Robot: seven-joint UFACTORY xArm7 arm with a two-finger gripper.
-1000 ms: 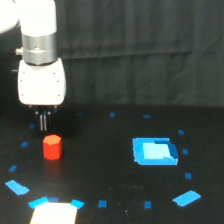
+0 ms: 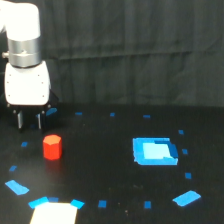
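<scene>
A small red block (image 2: 52, 147) stands on the dark table at the left. Behind it and to its left is my white gripper (image 2: 30, 121), pointing down. Its dark fingers are faint against the black backdrop. They seem to stand apart, with nothing visible between them. The gripper and the red block look clear of each other. Farther right, a blue-edged square (image 2: 138, 151) with a white middle lies on the table.
Small blue marks dot the black table. Blue tape pieces lie at the left (image 2: 16, 187) and the right (image 2: 187, 198). A pale object (image 2: 54, 213) is cut off by the bottom edge. Between the red block and the blue-edged square the table is open.
My gripper has shifted left, away from above the red block, and its fingers look farther apart. The block and the blue-edged square have stayed in place.
</scene>
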